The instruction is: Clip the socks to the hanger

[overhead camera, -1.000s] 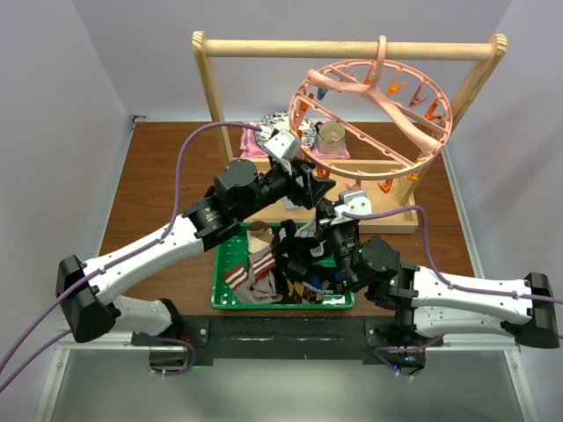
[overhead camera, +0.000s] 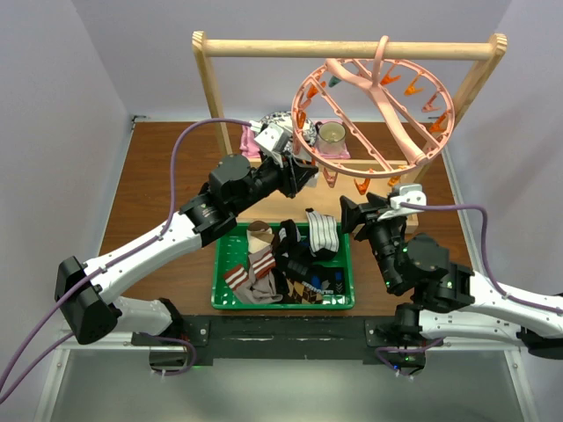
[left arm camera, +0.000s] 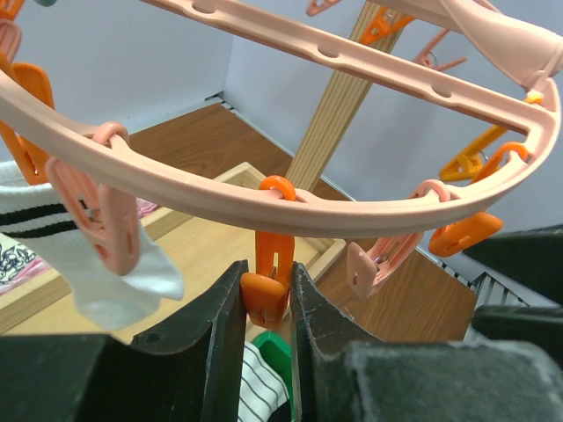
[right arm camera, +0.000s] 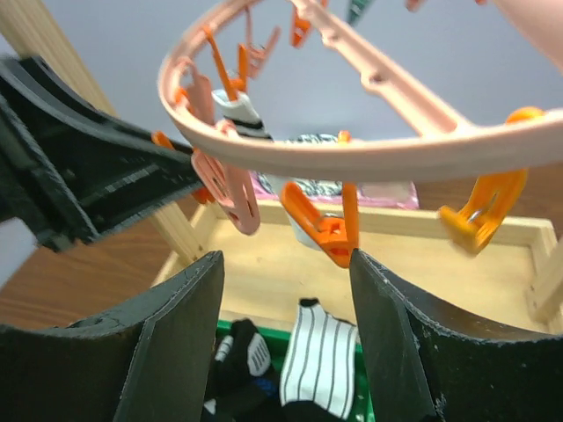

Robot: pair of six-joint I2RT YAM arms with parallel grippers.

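The pink round hanger (overhead camera: 396, 123) hangs from a wooden bar with orange and pink clips around its rim. My left gripper is shut on an orange clip (left arm camera: 264, 292) at the rim. A white striped sock (left arm camera: 53, 229) hangs from clips behind. My right gripper stands apart, fingers spread with nothing between them, below the rim and an orange clip (right arm camera: 330, 229). More socks, among them a striped one (right arm camera: 312, 360), lie in the green basket (overhead camera: 220, 272).
A wooden tray (right arm camera: 440, 264) sits under the hanger, with a glass jar (overhead camera: 332, 136) and pink cloth behind. The wooden stand's posts (overhead camera: 211, 88) flank the hanger.
My right gripper has moved right and away from the left one. The left gripper shifted slightly up-left, and the hanger has turned a little.
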